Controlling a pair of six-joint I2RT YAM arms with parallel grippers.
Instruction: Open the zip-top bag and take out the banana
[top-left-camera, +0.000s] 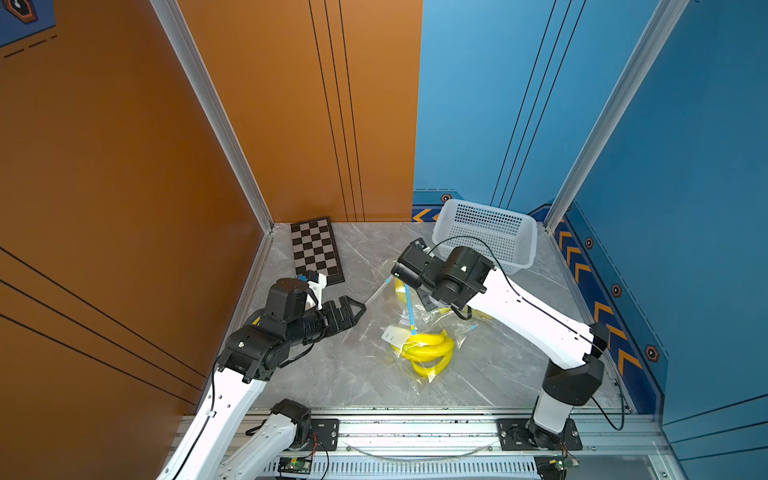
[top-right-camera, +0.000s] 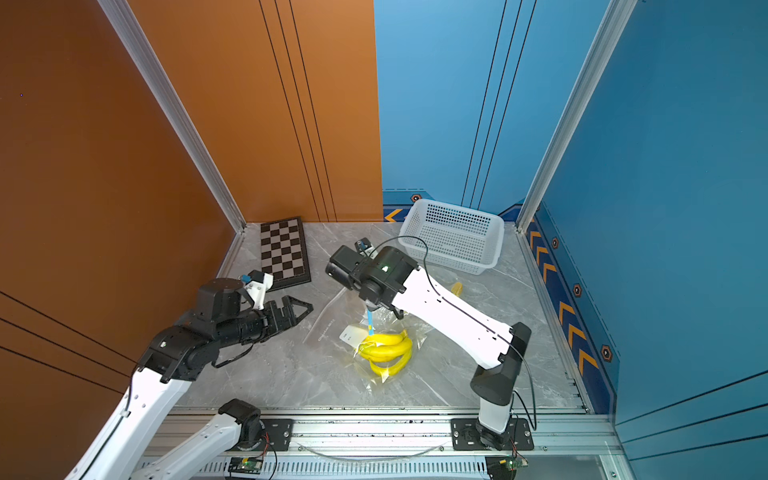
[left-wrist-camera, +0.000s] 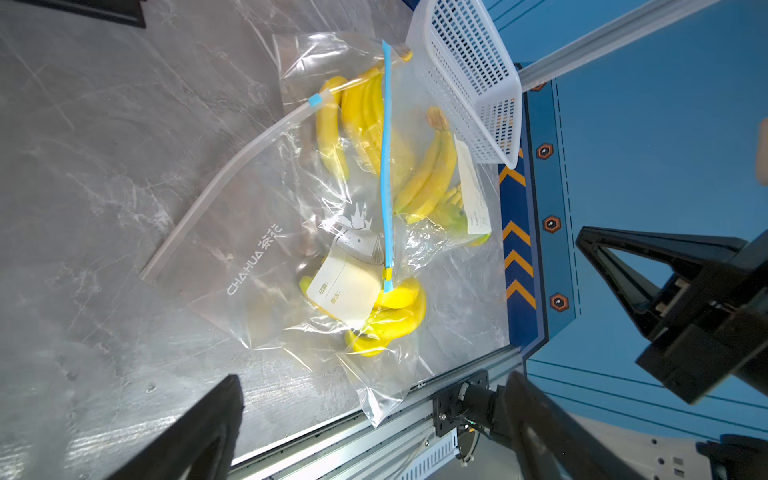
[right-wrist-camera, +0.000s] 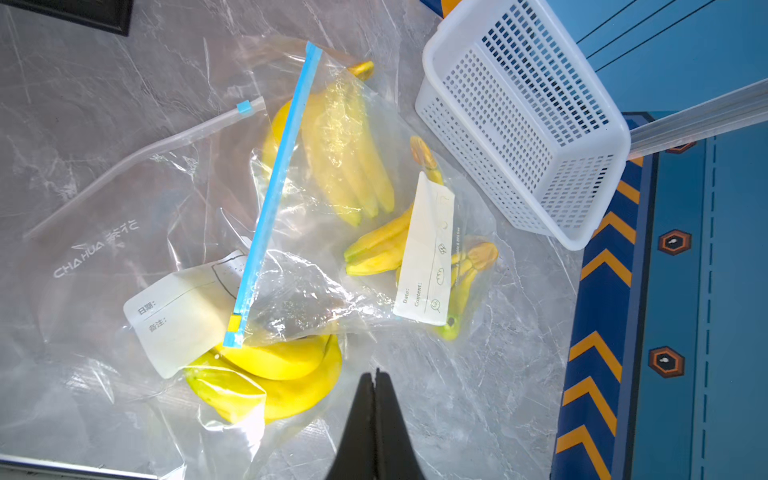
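Note:
Two clear zip bags overlap flat on the table. The bag with a white zip strip (right-wrist-camera: 144, 149) has a blue slider (right-wrist-camera: 245, 106) at the strip's far right end; bananas (right-wrist-camera: 272, 376) show at its front. The other bag's blue zip strip (right-wrist-camera: 272, 200) carries a yellow slider (right-wrist-camera: 233, 322) at its near end, and bananas (right-wrist-camera: 344, 152) lie inside. Whether either zip is unsealed, I cannot tell. My left gripper is open above the table, left of the bags, nothing between its fingers. Over the bags hangs my right gripper, shut with nothing showing between its fingers.
A white mesh basket (top-left-camera: 488, 232) stands at the back right, close to the bags. At the back left lies a checkered board (top-left-camera: 317, 249). Some bare table (top-left-camera: 512, 368) is free at the front right.

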